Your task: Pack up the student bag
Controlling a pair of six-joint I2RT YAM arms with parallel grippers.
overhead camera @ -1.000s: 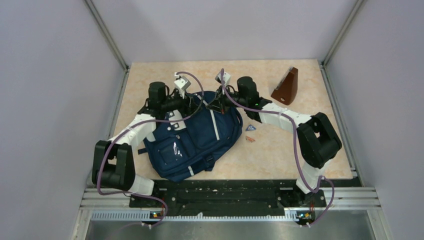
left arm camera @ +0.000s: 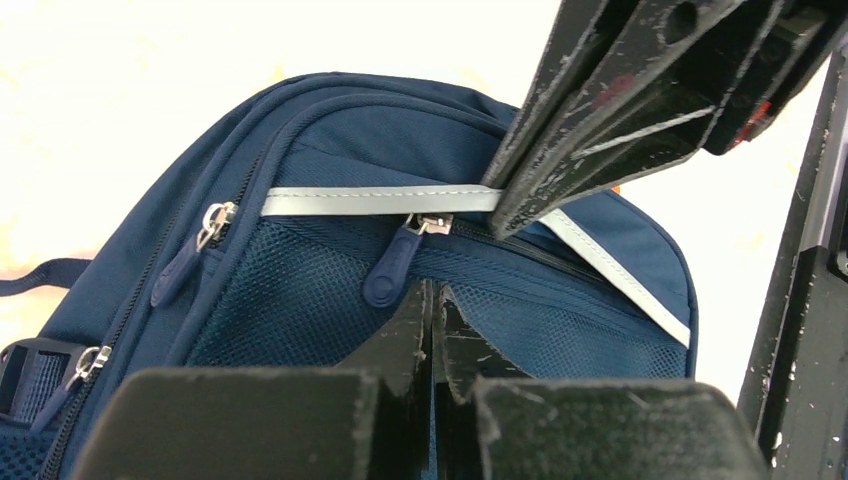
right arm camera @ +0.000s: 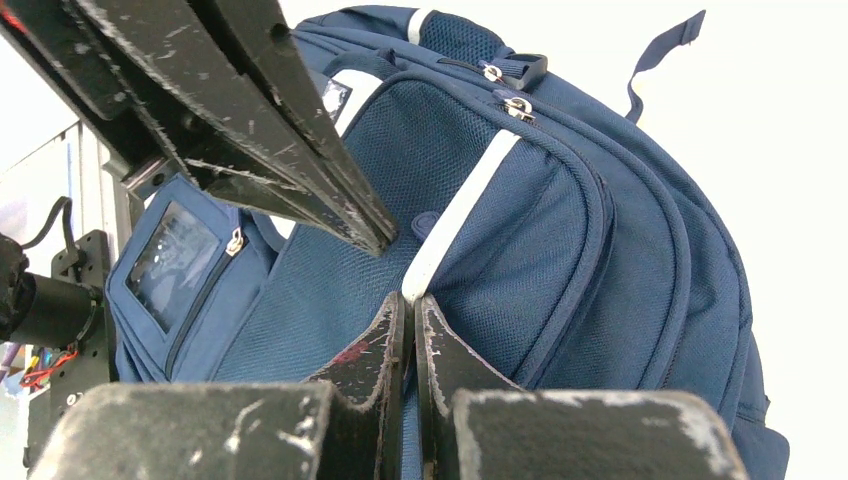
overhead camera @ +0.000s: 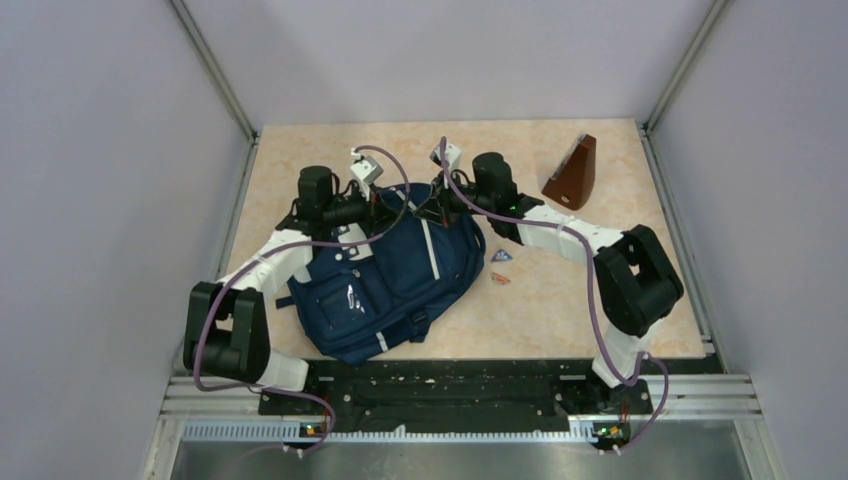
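The navy bag (overhead camera: 350,300) lies across the left and middle of the table, both grippers over its upper part. In the left wrist view a zipper pull (left arm camera: 393,265) hangs below a reflective strip (left arm camera: 370,200). My left gripper is shut, its tips just below that pull, nothing seen between them. My right gripper is shut with its tips at the lower end of the white strip (right arm camera: 465,205); whether any fabric is pinched there is hard to tell. Each gripper appears in the other's wrist view, close above the bag.
A brown wedge-shaped object (overhead camera: 572,172) stands at the back right. Small blue (overhead camera: 501,255) and orange (overhead camera: 500,278) pieces lie right of the bag. The table's front right is otherwise clear, under the right arm's reach.
The right arm and bag look unchanged.
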